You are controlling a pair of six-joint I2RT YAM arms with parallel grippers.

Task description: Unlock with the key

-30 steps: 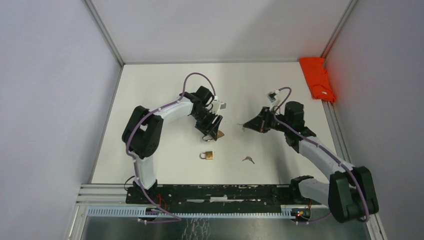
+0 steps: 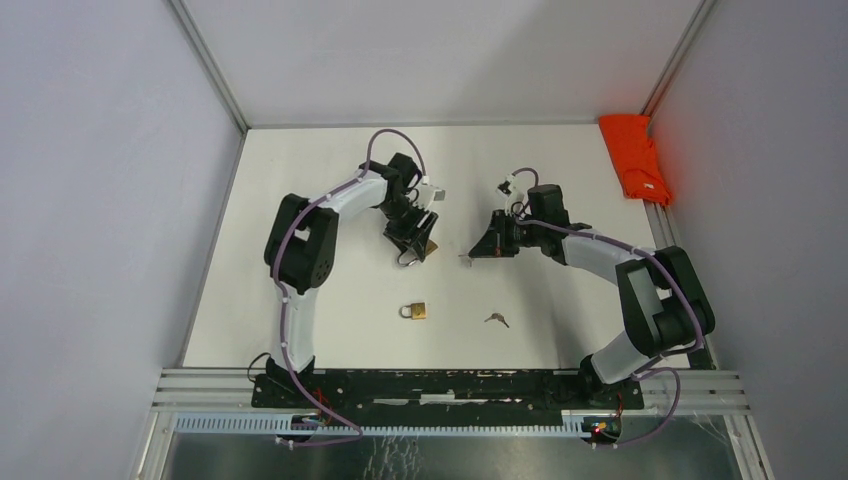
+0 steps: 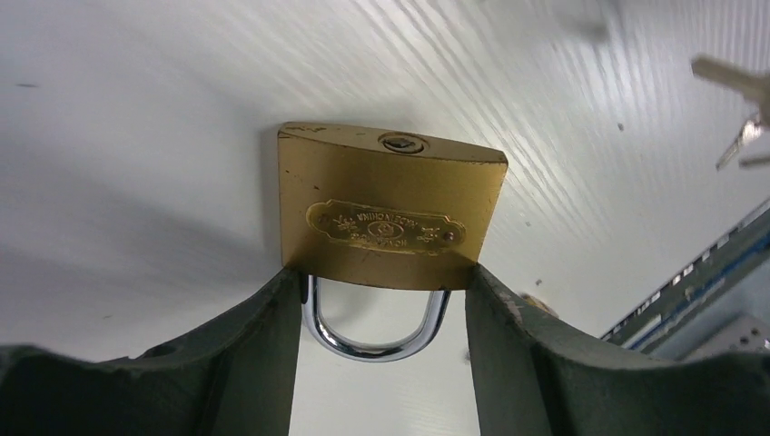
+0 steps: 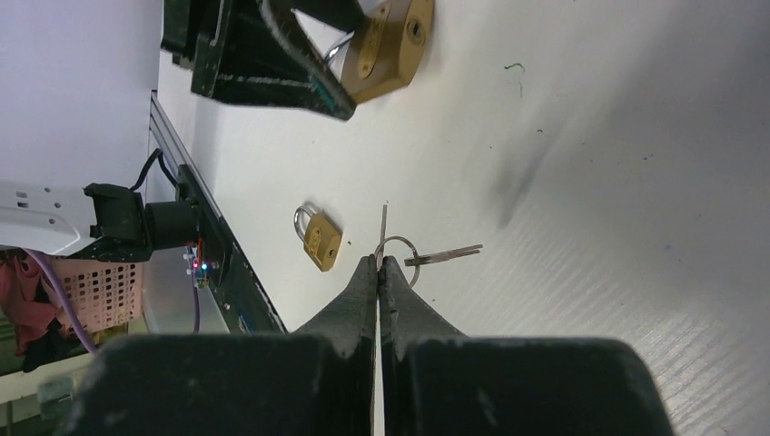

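Note:
A brass padlock is pinched near its shackle end between the fingers of my left gripper. Its steel shackle points back toward the gripper, and the keyhole shows in its far end face. In the right wrist view the same padlock is lifted above the table at the top. My right gripper is shut on a small ring of keys; one thin key sticks forward from the fingertips and others hang to the side. From above, my right gripper is right of the left gripper, with a gap between key and padlock.
A second brass padlock lies on the white table nearer the front, and another set of keys is to its right. A red cloth lies at the back right corner. The table's back is otherwise clear.
My right gripper has moved left with its keys, closing some of the gap to the held padlock. The left gripper and its padlock have shifted slightly left and back.

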